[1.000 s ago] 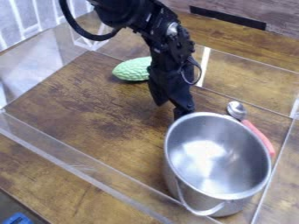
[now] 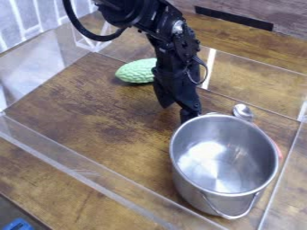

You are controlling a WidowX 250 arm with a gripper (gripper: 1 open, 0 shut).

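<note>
The black gripper [image 2: 178, 106] reaches down to the wooden board [image 2: 84, 126], just behind a large steel pot [image 2: 223, 162]; it looks open, with nothing visible between its fingers. The pot stands upright at the front right, its handle hanging at the near side. A spoon [image 2: 242, 111] with a metal head lies behind the pot, its pinkish handle mostly hidden by it. A pale green, bumpy corn-like object [image 2: 135, 72] lies left of the arm.
Clear plastic walls edge the wooden area on several sides. The left and middle of the board are bare. A small blue object [image 2: 17, 225] sits at the bottom left corner.
Since a second ago the pot has settled more upright and covers more of the spoon's handle. The gripper has hardly moved.
</note>
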